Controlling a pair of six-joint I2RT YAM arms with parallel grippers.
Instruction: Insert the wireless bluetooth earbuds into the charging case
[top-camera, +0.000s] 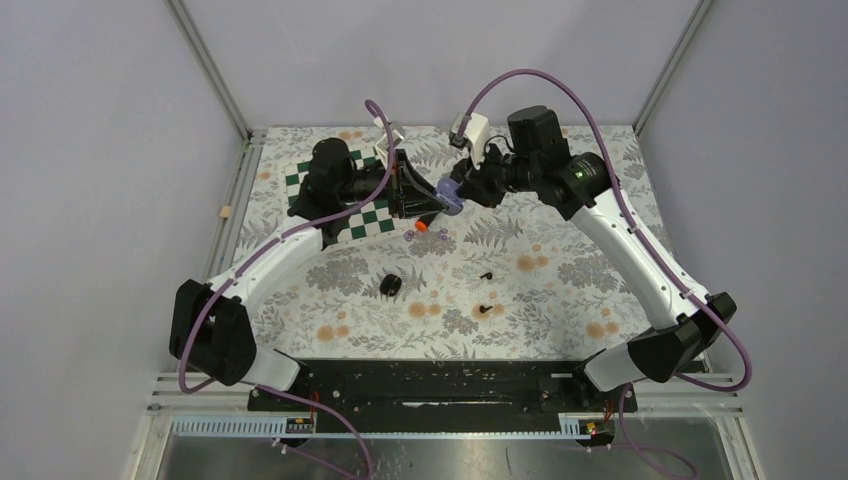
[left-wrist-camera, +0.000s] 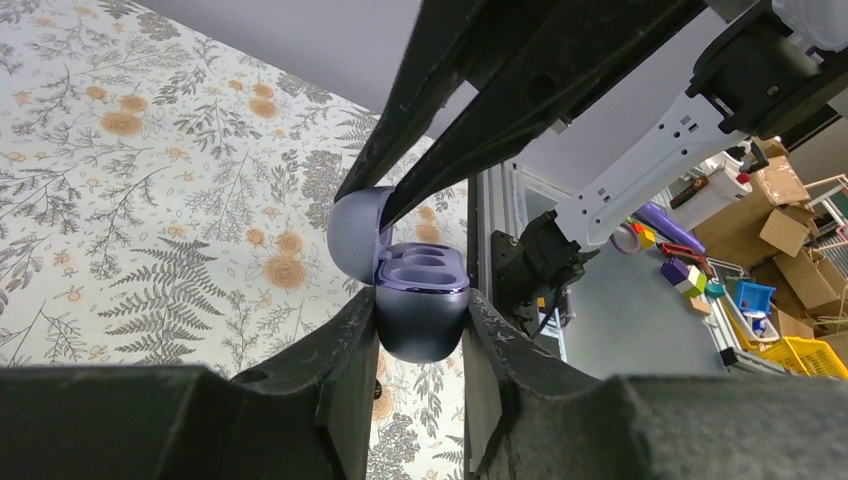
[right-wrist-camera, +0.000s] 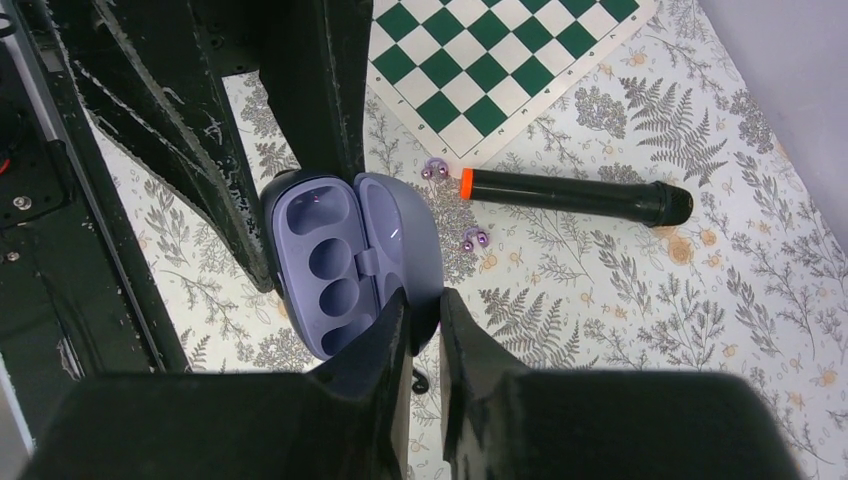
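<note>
Between both grippers, held in the air over the table, is the open purple charging case (right-wrist-camera: 318, 255), its several earbud slots showing empty in the right wrist view. My left gripper is shut on the case's body, with the lid (left-wrist-camera: 355, 225) standing up beside it. My right gripper is at the case's lid edge, its fingertips close together; whether they grip it is unclear. Small purple earbuds (right-wrist-camera: 435, 172) (right-wrist-camera: 475, 239) lie on the floral tablecloth below.
A green checkered board (right-wrist-camera: 485, 60), a black microphone with orange end (right-wrist-camera: 570, 195), a black rounded object (top-camera: 391, 285) and small dark pieces (top-camera: 485, 309) lie on the cloth (top-camera: 560, 330). The front and right of the table are mostly clear.
</note>
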